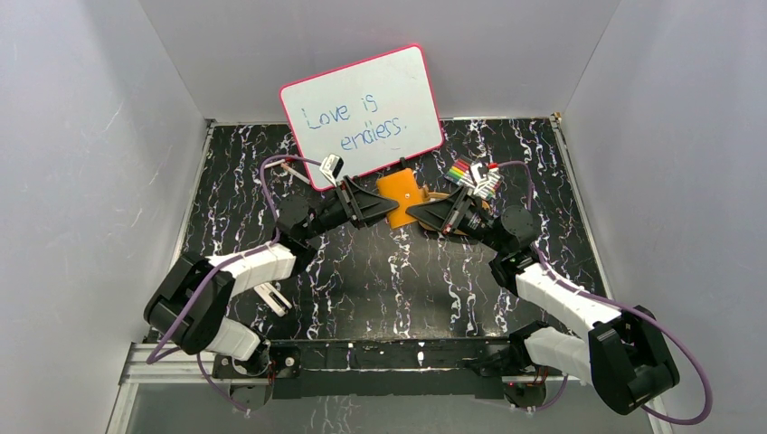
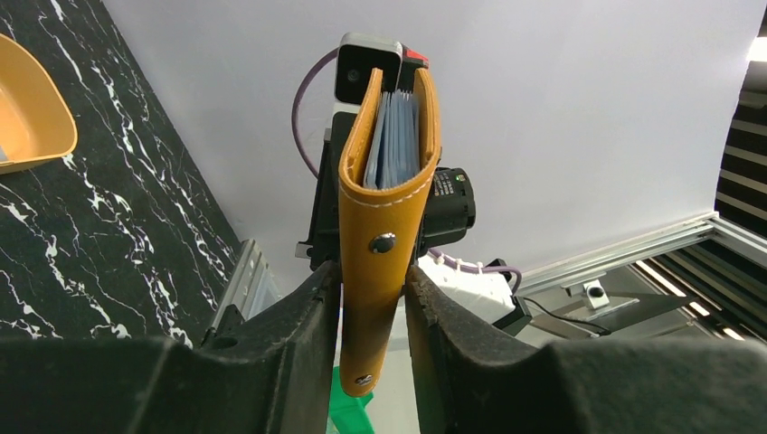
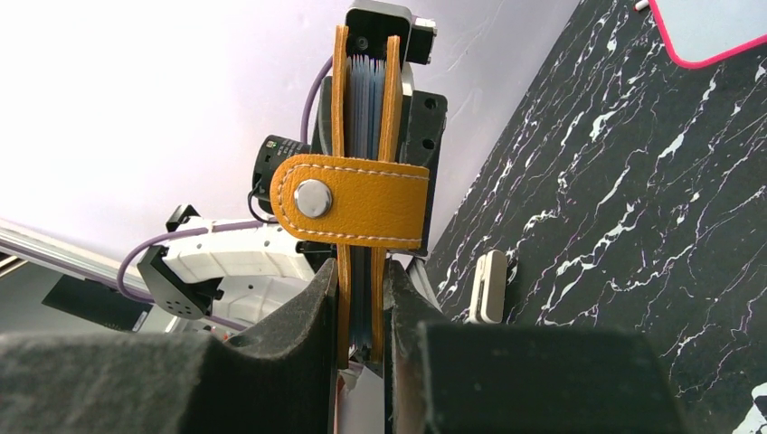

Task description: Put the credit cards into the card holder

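Between the two arms an orange card holder point(image 1: 396, 194) is held up off the table, with grey-blue sleeves point(image 2: 394, 140) visible along its open edge. My right gripper point(image 1: 418, 213) is shut on the holder's right side, and its snap strap point(image 3: 371, 201) faces the right wrist view. From the other side, my left gripper point(image 1: 383, 206) has its fingers point(image 2: 303, 321) around the holder, with a small gap showing on one side, so it is still open. No credit card is in either gripper apart from the holder. A yellow-orange tray point(image 2: 38, 113) lies on the table, partly hidden by the right gripper from above.
Colored markers point(image 1: 470, 174) lie behind the right arm. A whiteboard point(image 1: 362, 116) leans at the back. A pale object point(image 1: 272, 298) rests at the left front. The front middle of the table is clear.
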